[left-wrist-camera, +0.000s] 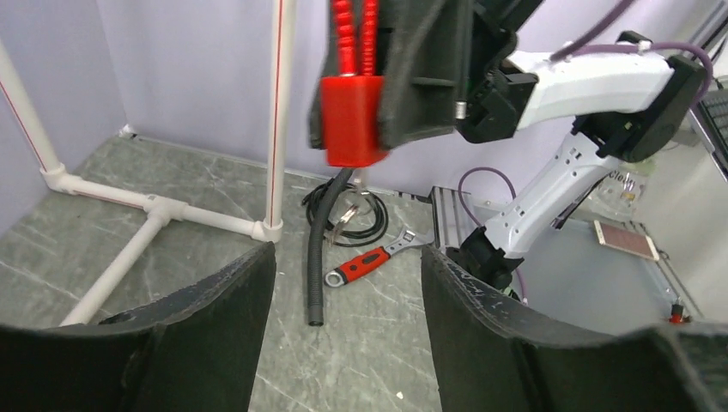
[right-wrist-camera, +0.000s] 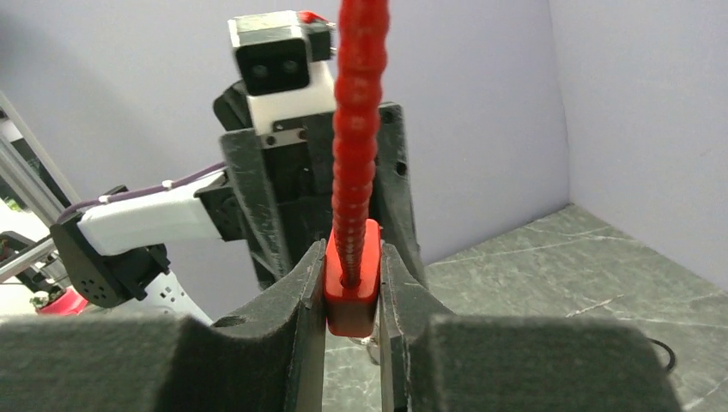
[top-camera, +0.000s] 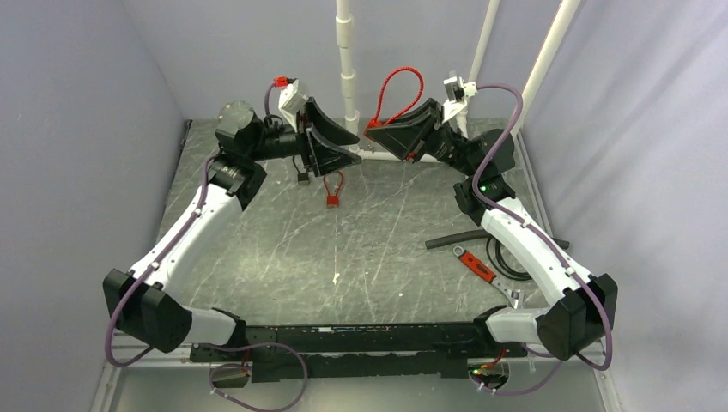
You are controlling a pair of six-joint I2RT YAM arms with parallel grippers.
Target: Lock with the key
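A red padlock (left-wrist-camera: 354, 120) with a red cable loop (top-camera: 402, 73) is gripped high above the table by my right gripper, which is shut on its sides. Below its body hangs a ring with keys, small and partly blurred; a bit of metal (right-wrist-camera: 372, 348) also shows under the lock in the right wrist view. Facing it from the left, my left gripper (top-camera: 359, 148) is open. In the left wrist view its fingers (left-wrist-camera: 249, 292) stand apart with nothing between them, and the padlock is beyond and above their tips.
Another red lock (top-camera: 332, 200) lies on the grey tabletop (top-camera: 378, 257), and a black lock (top-camera: 303, 178) is left of it. White pipes (top-camera: 346, 51) rise at the back. A black tube (top-camera: 464, 239) and a red-handled wrench (top-camera: 476, 265) lie at right; the front middle is clear.
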